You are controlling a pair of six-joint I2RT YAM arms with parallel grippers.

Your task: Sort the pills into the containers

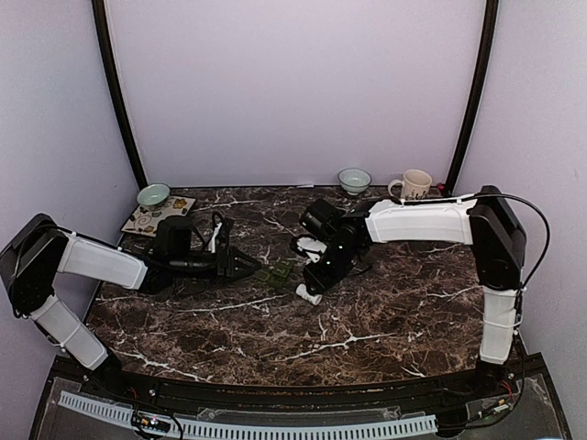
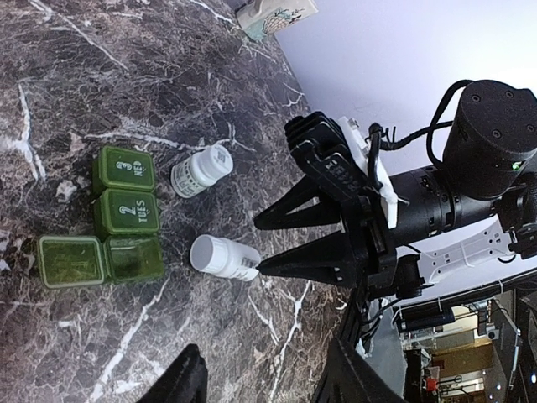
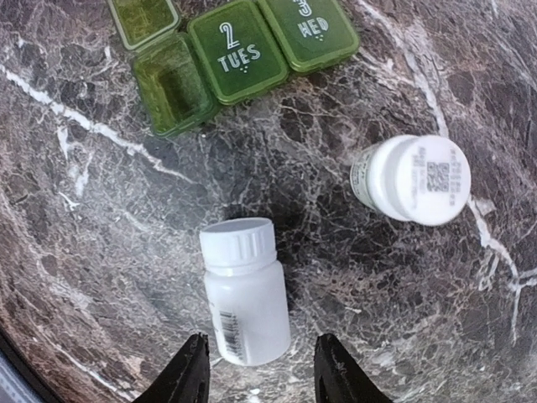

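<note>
A white pill bottle [image 3: 247, 306] lies on its side on the dark marble table. My right gripper is open above its base end, one finger to each side, not closed on it. The left wrist view shows the right gripper's lower fingertip overlapping the bottle's base; contact I cannot tell. A second white bottle [image 2: 201, 171] stands upright nearby, hidden by the right arm in the top view. The green pill organizer [image 2: 126, 211] has shut TUES and WED boxes; beside them one compartment [image 2: 134, 256] is open and looks empty. My left gripper stands open, holding nothing.
At the back are a pale bowl [image 1: 354, 181] and a light mug [image 1: 415, 184]. Another bowl [image 1: 153, 195] sits by a patterned board [image 1: 151, 220] at the left. The table's front is clear.
</note>
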